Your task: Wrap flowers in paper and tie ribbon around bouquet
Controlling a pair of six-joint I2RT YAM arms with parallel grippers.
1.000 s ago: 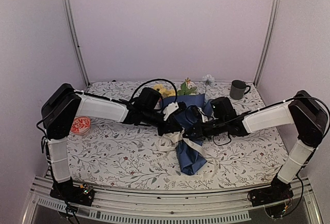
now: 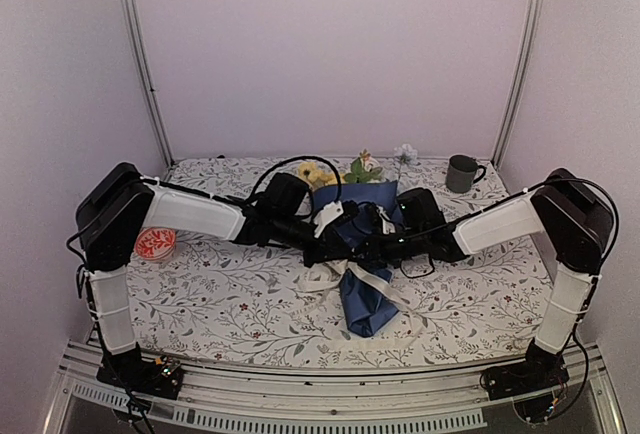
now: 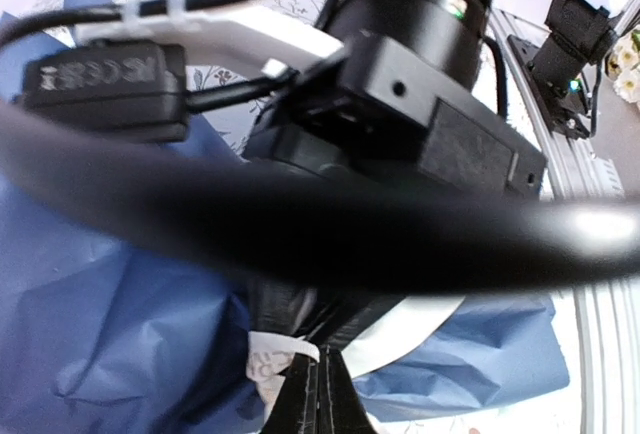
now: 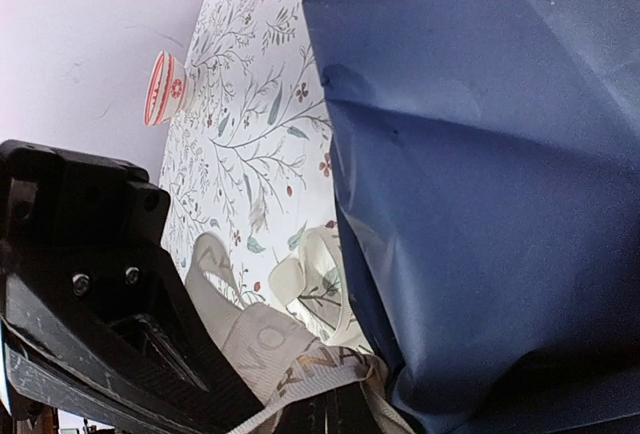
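Note:
The bouquet stands out by its blue wrapping (image 2: 368, 304), lying on the table with yellow flowers (image 2: 312, 173) at the far end. Around its middle runs a cream ribbon (image 2: 378, 281), looped loosely on the left with a tail on the right. My left gripper is shut over the wrapping, and the ribbon (image 3: 268, 359) meets its tips. Close beside it, my right gripper is also shut, with the lettered ribbon (image 4: 265, 349) crossing at its fingertips. Whether either pinches the ribbon is hard to tell. Both arms partly cover the knot area.
A dark grey mug (image 2: 463, 174) stands at the back right, a red-and-white cup (image 2: 155, 244) at the left. White and orange flowers (image 2: 404, 154) poke out behind the wrapping. The two grippers nearly touch; front left and right of the table are clear.
My right arm has moved a little to the left, bringing its gripper closer to the left one. The left arm and the bouquet have hardly shifted.

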